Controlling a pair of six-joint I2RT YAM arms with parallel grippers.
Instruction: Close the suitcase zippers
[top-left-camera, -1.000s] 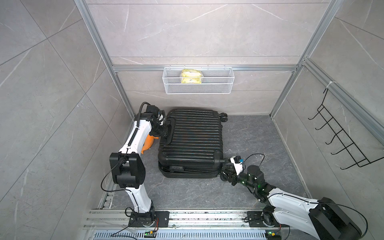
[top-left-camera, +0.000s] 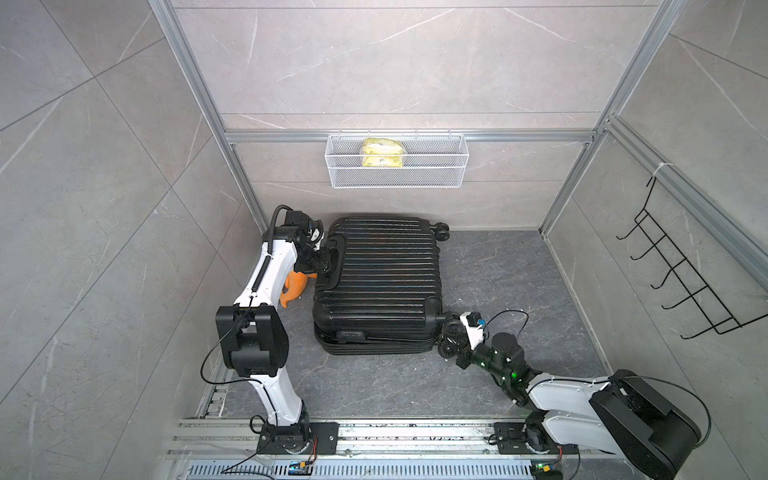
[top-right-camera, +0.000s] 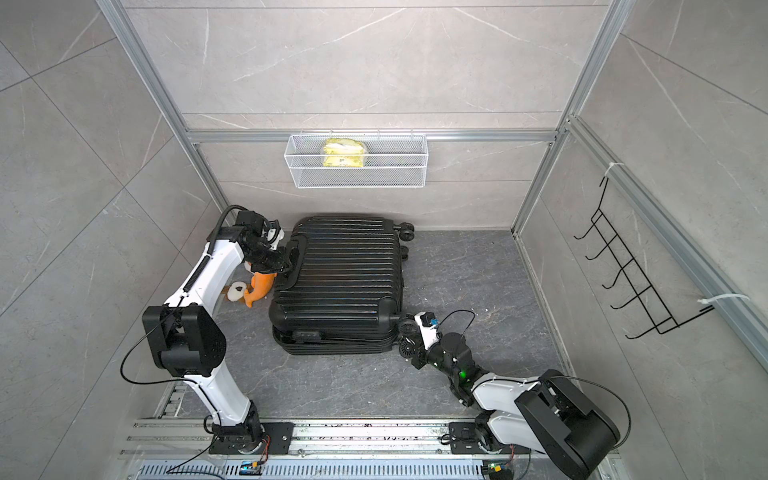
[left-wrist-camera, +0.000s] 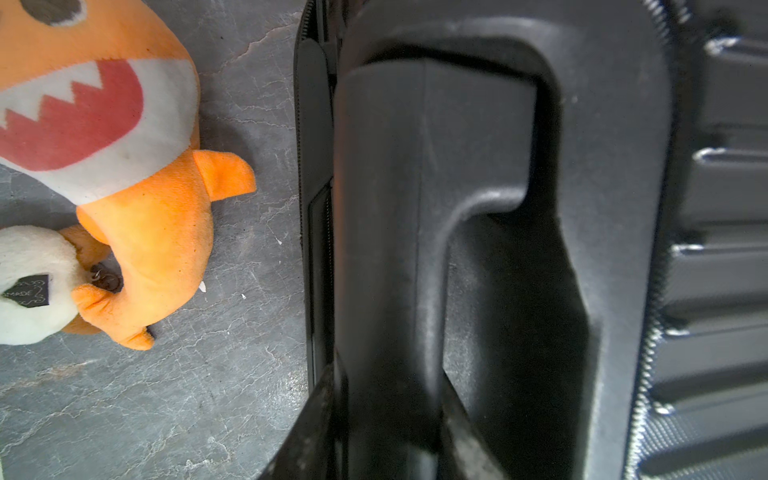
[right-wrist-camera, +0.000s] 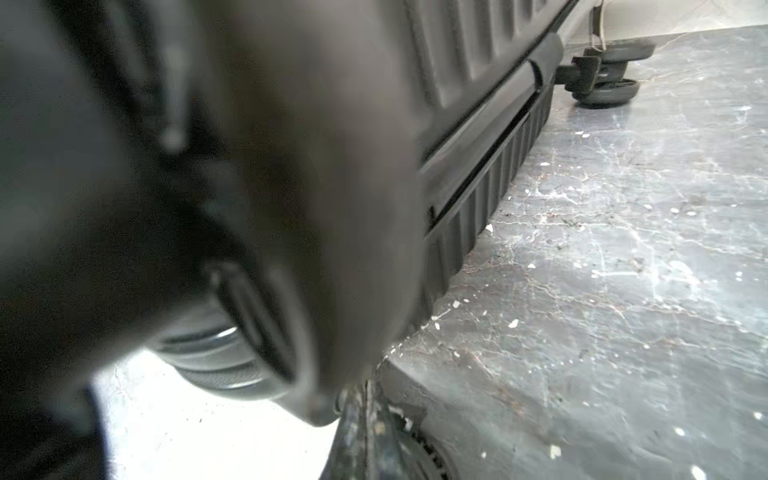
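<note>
The black ribbed suitcase (top-left-camera: 384, 280) lies flat on the floor, lid closed over the base. My left gripper is shut on its side handle (left-wrist-camera: 392, 240), one finger on each side of the grip. At the front right wheel corner, my right gripper is shut, its fingertips together with nothing between them. The blurred wheel (right-wrist-camera: 336, 200) fills much of the right wrist view and covers part of the seam. I cannot make out the zipper pull at this corner. Some zipper teeth (left-wrist-camera: 300, 120) show beside the handle.
An orange plush shark (left-wrist-camera: 152, 232) lies on the floor left of the suitcase. Another wheel pair (right-wrist-camera: 612, 72) sticks out at the far corner. A white wire basket (top-left-camera: 396, 172) hangs on the back wall. Floor right of the suitcase is clear.
The suitcase has shifted slightly left, and my left gripper has moved left with it. My right arm has swung a little left at the wheel corner. The fingers of my right gripper closed right next to the suitcase's front right wheel but didn't catch it.
</note>
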